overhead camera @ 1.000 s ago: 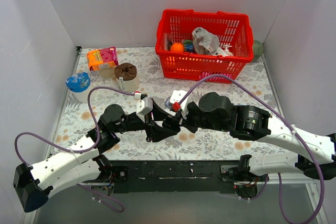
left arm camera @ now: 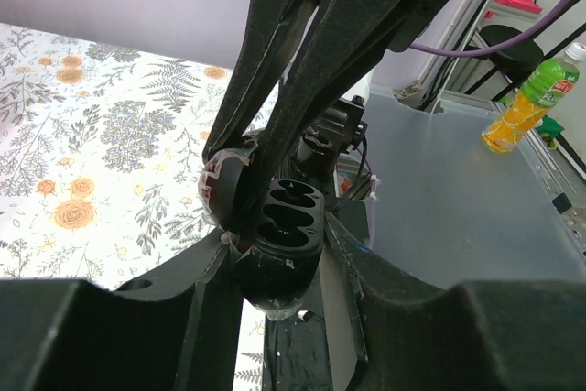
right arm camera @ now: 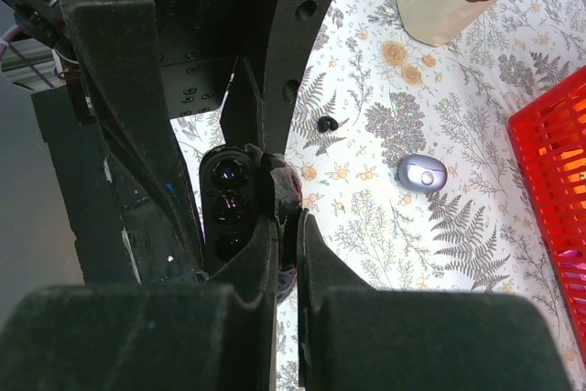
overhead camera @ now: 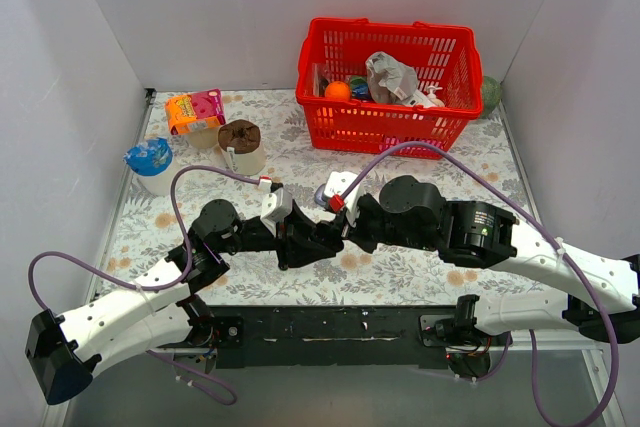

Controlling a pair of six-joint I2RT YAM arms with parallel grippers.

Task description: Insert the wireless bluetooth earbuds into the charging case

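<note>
A black charging case is held up between both grippers, its lid open and its dark wells facing outward. My left gripper is shut across the case body. The right gripper is shut with the thin, clear-filmed lid side of the case pinched between its fingertips. In the right wrist view the case's wells look dark and glossy; whether anything sits in them cannot be told. On the floral cloth lies a small black piece that looks like an earbud. From above, the grippers mostly hide the case.
A grey rounded object lies on the cloth near the small black piece. Behind stands a red basket with assorted goods. A brown-topped roll, a blue-topped tub and a snack packet occupy the back left.
The gap between my left gripper's fingers looks narrower around the case, and the left wrist has shifted slightly. The right arm appears still.
</note>
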